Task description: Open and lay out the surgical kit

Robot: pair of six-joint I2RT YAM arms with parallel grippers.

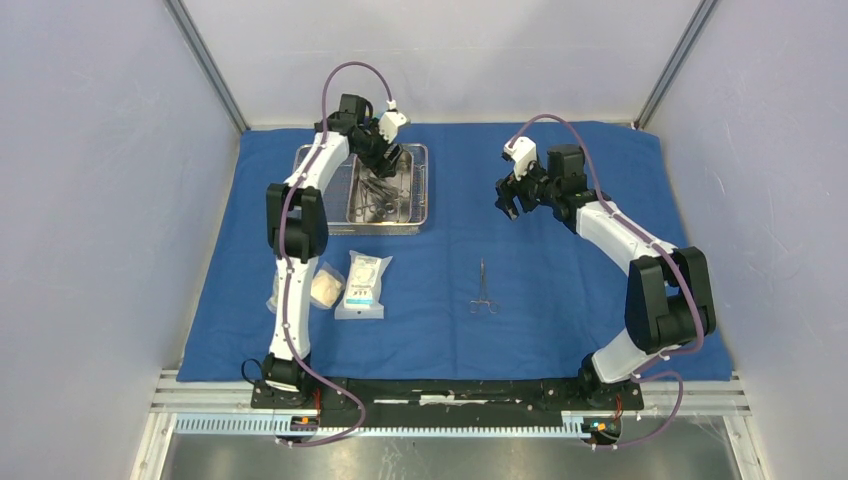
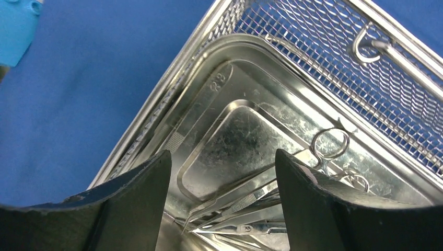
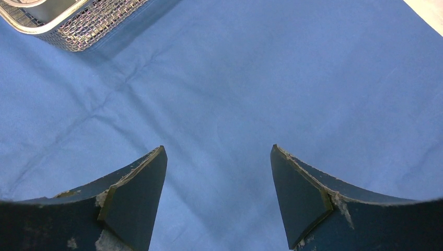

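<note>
My left gripper [image 1: 388,166] hangs over the back of the wire-mesh basket [image 1: 424,190], its fingers apart and empty. Steel instruments [image 2: 245,198] lie bunched in the metal tray [image 2: 245,133] inside that basket, partly hidden by the right-hand finger in the left wrist view. A single flat steel instrument [image 2: 201,107] rests apart from them along the tray's side, ahead of the fingers. Over bare cloth to the basket's right, my right gripper [image 1: 507,200] is open, nothing between its fingers. One scissor-handled clamp [image 1: 483,292] lies on the cloth towards the front.
Clear packs [image 1: 362,285] lie in front of the basket, partly under the left arm. A light blue item [image 2: 16,31] sits beyond the basket. Blue cloth [image 1: 570,310] is bare around the clamp and to the right.
</note>
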